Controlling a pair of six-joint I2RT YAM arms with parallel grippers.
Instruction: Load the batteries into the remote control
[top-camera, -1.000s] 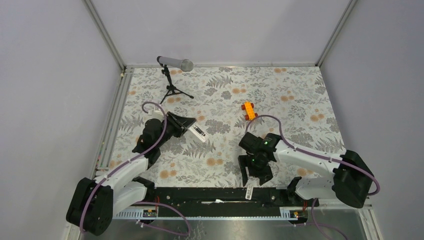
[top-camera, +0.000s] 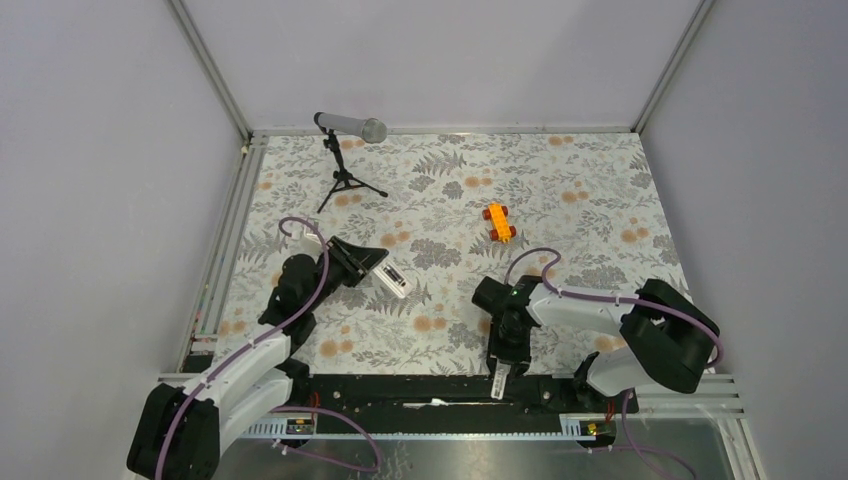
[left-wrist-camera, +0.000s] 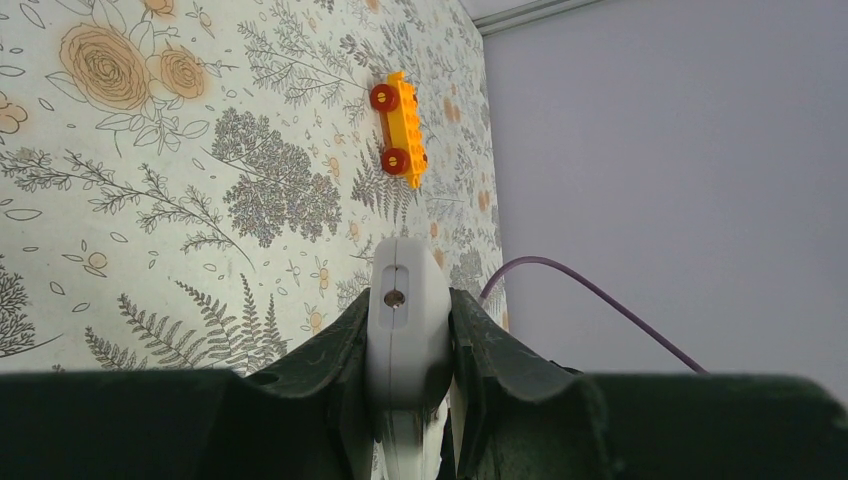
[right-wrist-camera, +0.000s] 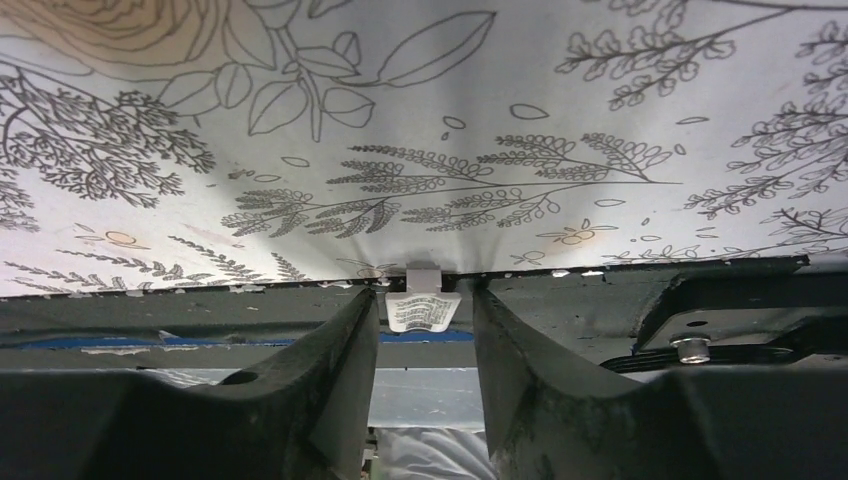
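Observation:
My left gripper (top-camera: 372, 262) is shut on the white remote control (top-camera: 394, 280), held over the left-centre of the mat; its rounded end (left-wrist-camera: 408, 330) rises between the fingers in the left wrist view. My right gripper (top-camera: 505, 365) is at the front edge, fingers apart around a small pale labelled item (right-wrist-camera: 422, 310), which appears as a white strip (top-camera: 498, 386) from above. I cannot tell whether this is the batteries or whether the fingers touch it.
An orange toy car (top-camera: 500, 222) sits right of centre toward the back. A microphone-like cylinder (top-camera: 350, 126) on a black tripod stands back left. The patterned mat (top-camera: 570, 180) is mostly clear, with a dark strip (top-camera: 360, 395) along its front.
My right gripper has moved toward the front edge, down around the white strip, its fingers coming closer. My left gripper, holding the remote, has shifted slightly toward the front.

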